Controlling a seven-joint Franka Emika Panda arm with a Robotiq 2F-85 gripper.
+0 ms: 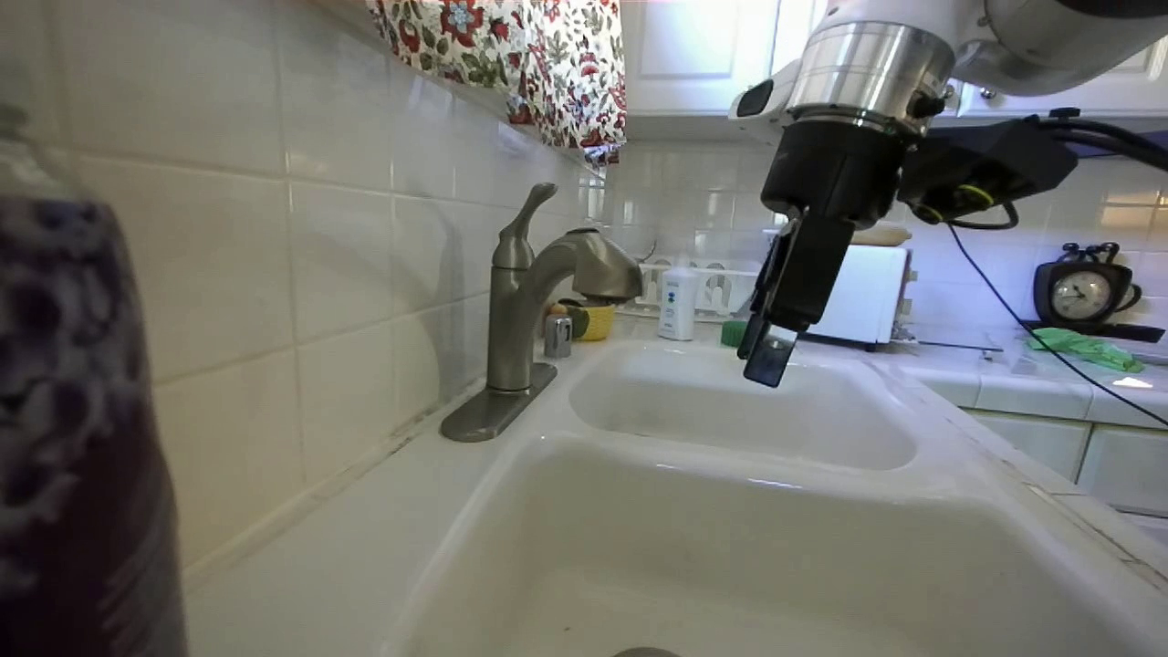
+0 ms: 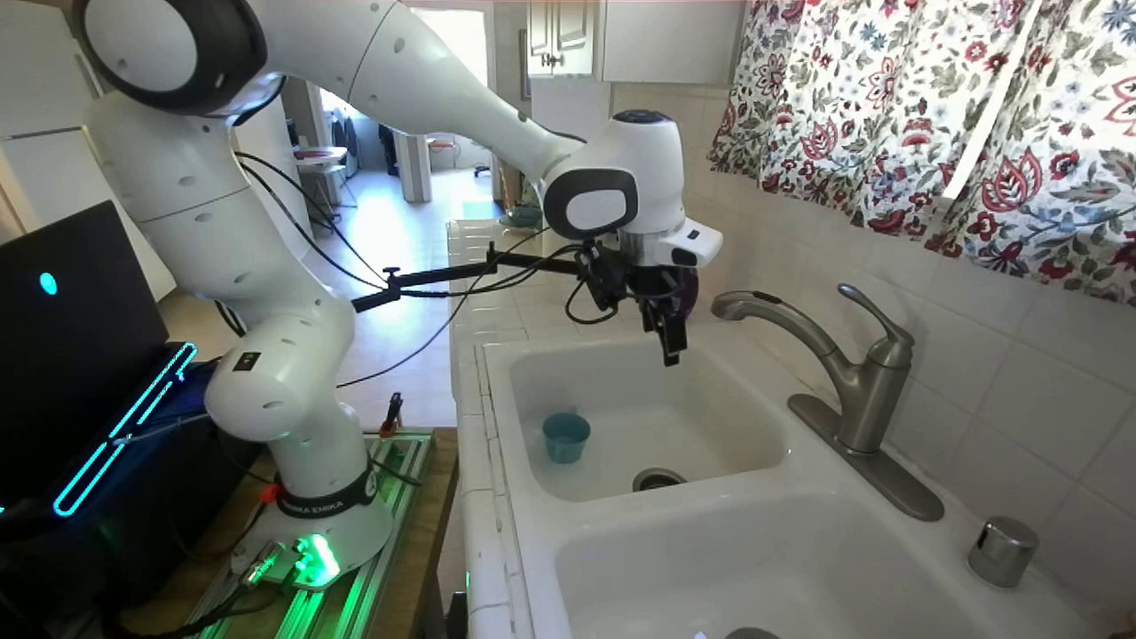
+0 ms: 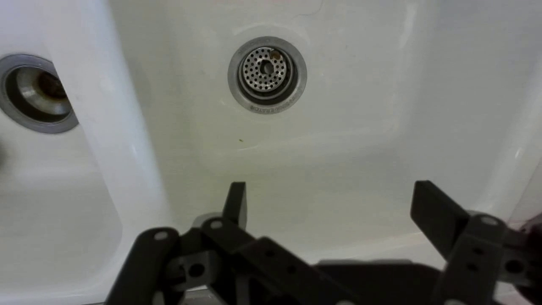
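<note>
My gripper stands open in the wrist view, its two dark fingers wide apart and nothing between them. Beneath it is a white sink basin (image 3: 315,152) with a perforated metal strainer (image 3: 264,68) in its drain. In exterior view 1 the gripper (image 1: 769,356) hangs tilted above the double sink, to the right of the faucet (image 1: 509,318). A small blue cup (image 2: 565,437) sits in the farther basin in exterior view 2, to the left of and below the gripper (image 2: 668,346). The cup does not show in the wrist view.
A second drain (image 3: 38,94) opens in the adjoining basin, beyond the white divider (image 3: 109,122). A dark patterned bottle (image 1: 82,427) fills the near left of exterior view 1. Behind the sink stand a white bottle (image 1: 678,303) and a green brush (image 1: 734,332), partly covered by the gripper.
</note>
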